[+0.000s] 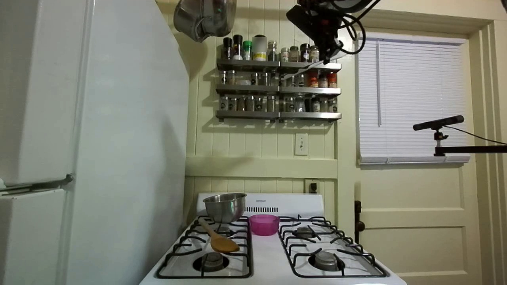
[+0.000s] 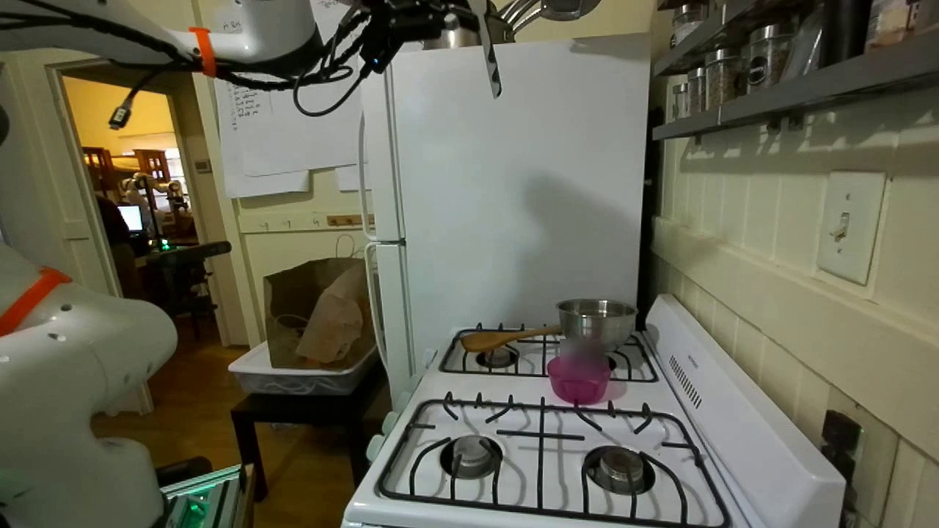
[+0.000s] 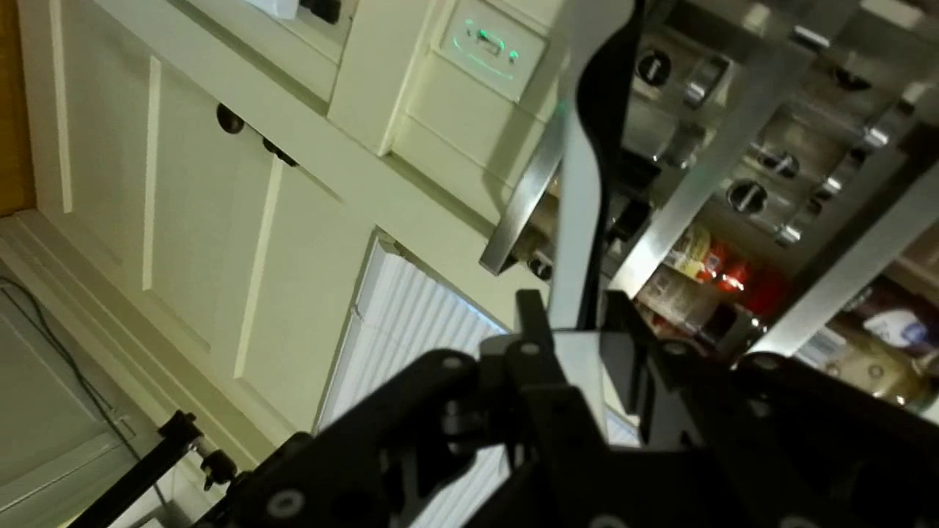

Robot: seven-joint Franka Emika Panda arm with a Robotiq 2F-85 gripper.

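My gripper is shut on a long, thin utensil [image 3: 576, 211], pale on one side and dark along its wavy edge in the wrist view. The utensil's far end [image 2: 492, 66] points downward in exterior view 2, well above the stove; I cannot tell exactly what kind of tool it is. In exterior view 1 the gripper [image 1: 326, 53] hangs high in front of the spice shelves, and the pale utensil [image 1: 304, 70] slants down to the left. Below, a steel bowl [image 1: 225, 209], a pink bowl [image 1: 264, 225] and a wooden spoon [image 1: 224, 244] rest on the stove.
Spice jars fill the wall shelves [image 1: 311, 115] behind the gripper. A white fridge [image 1: 128, 118] borders the stove on the left. The stove's right-hand grates [image 1: 332, 247] are bare. Metal cookware [image 1: 204, 19] appears at upper left.
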